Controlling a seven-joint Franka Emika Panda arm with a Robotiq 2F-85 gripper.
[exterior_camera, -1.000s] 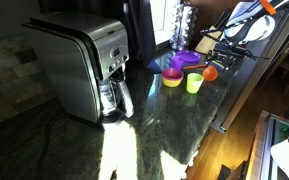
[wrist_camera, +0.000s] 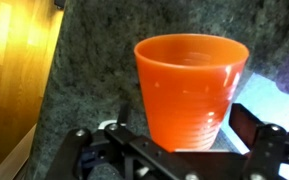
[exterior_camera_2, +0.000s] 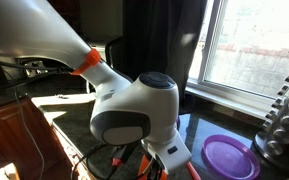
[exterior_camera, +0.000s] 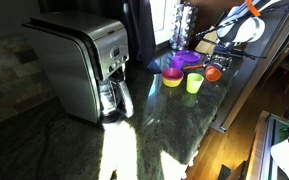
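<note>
In the wrist view an orange cup [wrist_camera: 187, 105] fills the middle, its rim toward the top of the picture. My gripper is open, with one dark finger on each side of the cup's lower part. Whether either finger touches it, I cannot tell. From exterior view 1 the same orange cup [exterior_camera: 213, 73] appears small at the counter's far right, near the white arm. Exterior view 2 shows mostly the arm, and the cup cannot be made out clearly there.
A light green cup [exterior_camera: 194, 83], stacked bowls [exterior_camera: 172, 78] and a purple cup [exterior_camera: 177, 63] stand on the dark counter. A purple plate [exterior_camera_2: 229, 158] lies near the window. The coffee maker [exterior_camera: 92, 65] is at the left; the front counter is clear.
The orange cup's outline has shifted and changed slightly over the last second. The white arm beside it has also changed pose a little. The other tableware has stayed put.
</note>
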